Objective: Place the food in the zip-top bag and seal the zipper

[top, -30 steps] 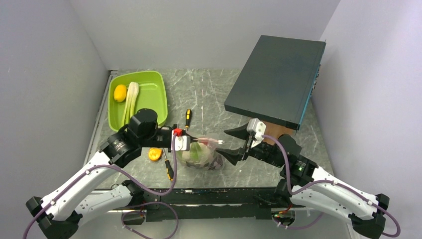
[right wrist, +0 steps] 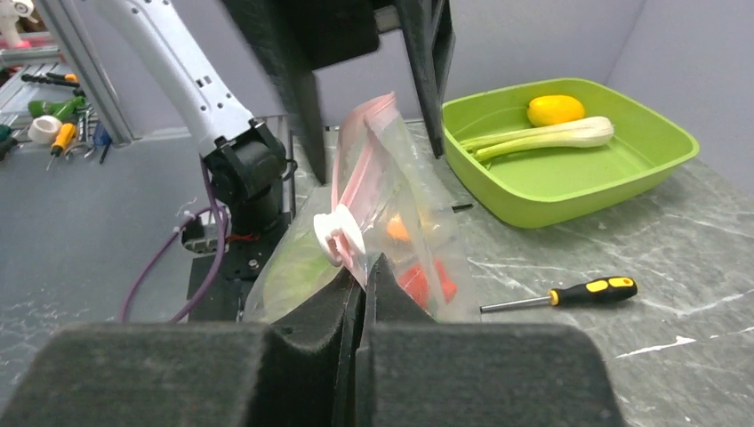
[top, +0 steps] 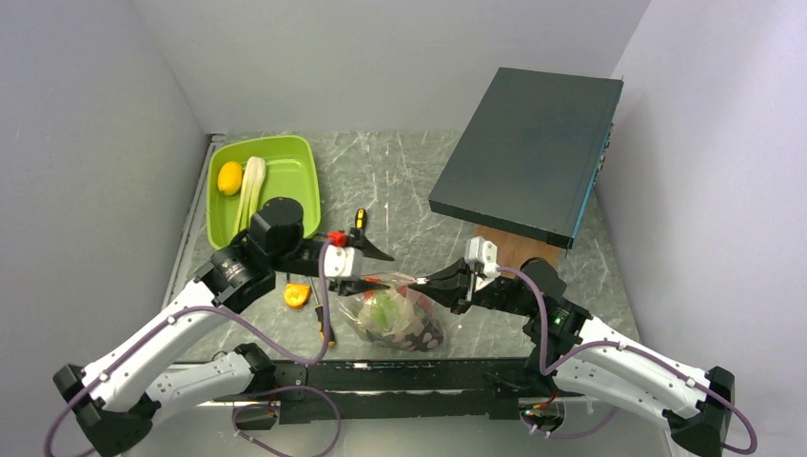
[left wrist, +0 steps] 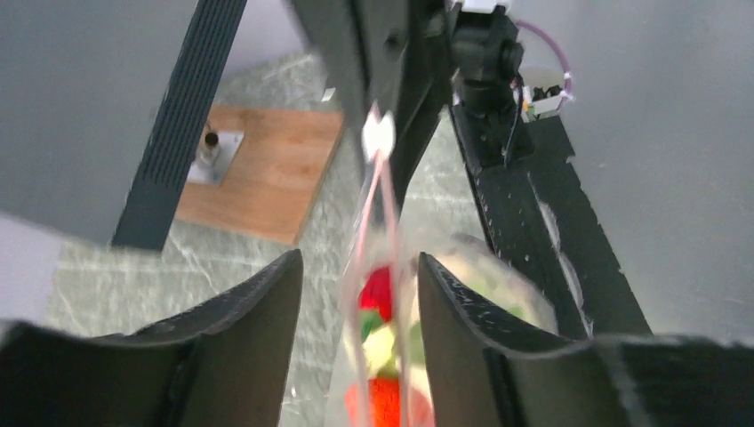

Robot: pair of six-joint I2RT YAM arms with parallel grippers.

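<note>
The clear zip top bag (top: pixel 395 328) hangs between the arms, with red, green and pale food inside. Its pink zipper strip (right wrist: pixel 362 169) shows in the right wrist view, with a white slider (right wrist: pixel 339 234) near one end. My right gripper is shut on the bag at that end, just beside the slider; the same slider (left wrist: pixel 379 135) appears blurred in the left wrist view. Around the other end of the strip, my left gripper (top: pixel 389 271) stands open. In the left wrist view its fingers (left wrist: pixel 258 329) are on either side of the strip, apart from it.
A green tray (top: pixel 303 190) with a lemon (top: pixel 230 178) and a pale green stalk (top: pixel 250 190) stands at back left. Screwdrivers, one with a black and yellow handle (right wrist: pixel 594 292), and a yellow tape measure (top: pixel 297 295) lie nearby. A large dark box (top: pixel 533 143) fills the back right.
The right gripper, open before, has shut at the slider end of the strip. The left gripper has opened from the bag's edge. The bag sits slightly lower in the top view than a second ago.
</note>
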